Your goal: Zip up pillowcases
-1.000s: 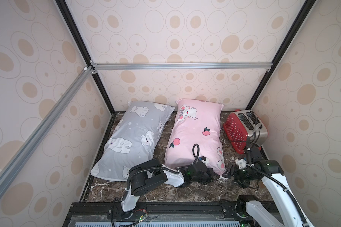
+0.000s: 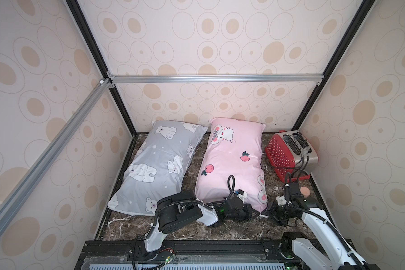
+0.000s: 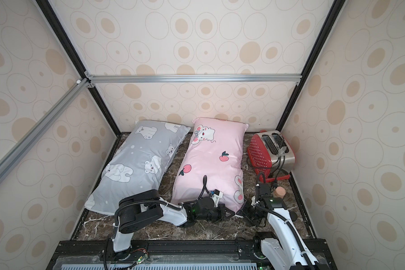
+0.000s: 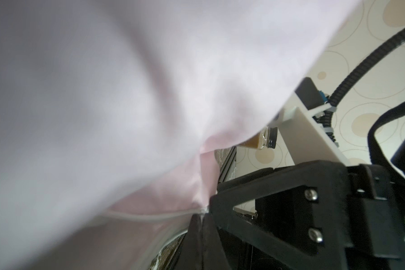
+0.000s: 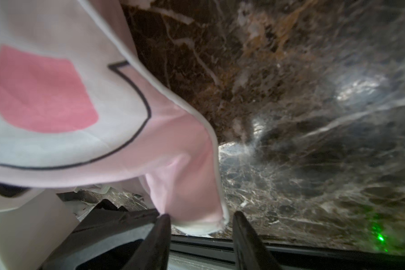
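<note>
A pink pillowcase [image 2: 231,157], plump with its pillow, lies in the middle. My left gripper [image 2: 257,213] is at its front edge, near the right corner. In the left wrist view my left gripper is shut, and the white-trimmed edge runs into its tips, with folds gathering there. The free corner of the pink pillowcase [image 5: 193,198] hangs between the spread fingers of my right gripper, which is open. A grey pillowcase with white bears [image 2: 153,166] lies to the left. No zipper pull can be made out.
A red and silver toaster [image 2: 291,155] with loose black cables stands behind my right arm. Near that arm is a small round pinkish object [image 2: 305,192]. Bare marble surface [image 2: 189,230] lies along the front.
My right gripper has come down and slightly left, bringing its fingers around the pillowcase corner. My left gripper has shifted very slightly left. The pillowcases stay in place.
</note>
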